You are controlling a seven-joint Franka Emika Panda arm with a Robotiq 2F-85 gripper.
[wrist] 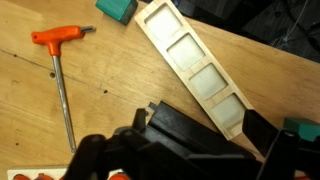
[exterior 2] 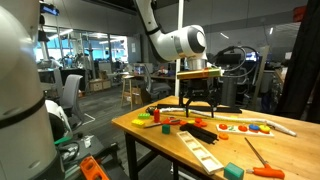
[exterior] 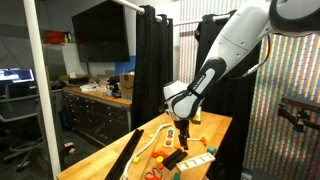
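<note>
My gripper is open over the table, its two dark fingers spread at the sides of the wrist view. In that view, a black oblong object [wrist: 185,132] lies on the table below the gap, apparently free of the fingers. Beside it rests a pale tray with several compartments [wrist: 195,62]. An orange-handled hex key [wrist: 60,65] lies at the left. Exterior view 2 shows the gripper [exterior 2: 201,106] above the tabletop, behind the black object [exterior 2: 198,131] and the pale tray [exterior 2: 203,155].
Green blocks [wrist: 117,8] stand near the tray. A white board with colored pieces [exterior 2: 245,128], a red object [exterior 2: 156,116] and a long white strip [exterior 2: 265,119] are also on the table [exterior 2: 165,146]. Bare wood shows around the hex key.
</note>
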